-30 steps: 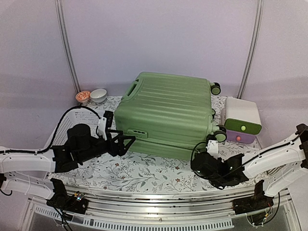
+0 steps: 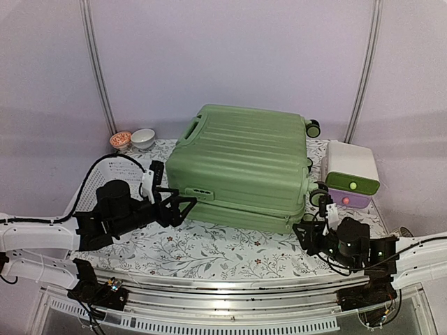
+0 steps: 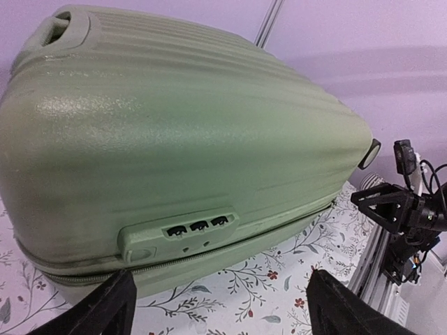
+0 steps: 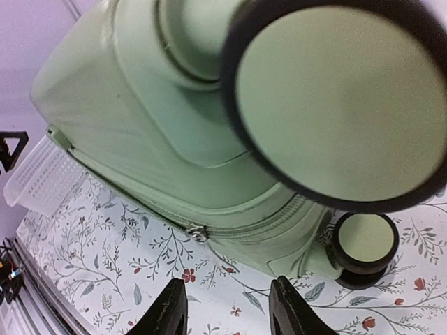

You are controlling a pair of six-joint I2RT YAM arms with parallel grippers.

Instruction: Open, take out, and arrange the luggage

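A pale green hard-shell suitcase (image 2: 237,160) lies flat on the floral surface, with a combination lock (image 3: 178,237) on its front side and wheels at the right end. My left gripper (image 2: 178,206) stands open by the front-left corner, its fingers framing bare surface in the left wrist view. My right gripper (image 2: 307,234) is at the front-right corner, below a large wheel (image 4: 335,98), open with nothing between its fingertips. A metal zip pull (image 4: 198,233) hangs on the seam above them in the right wrist view.
A white basket (image 2: 112,171) is at the left, two bowls (image 2: 142,138) behind it. Stacked green and purple drawers (image 2: 351,180) stand at the right. The front strip of surface is clear, ending at a metal edge (image 2: 230,286).
My right arm has swung up, toward the front and a little to the right over the last second, staying near the suitcase's corner. The left arm and suitcase look unchanged.
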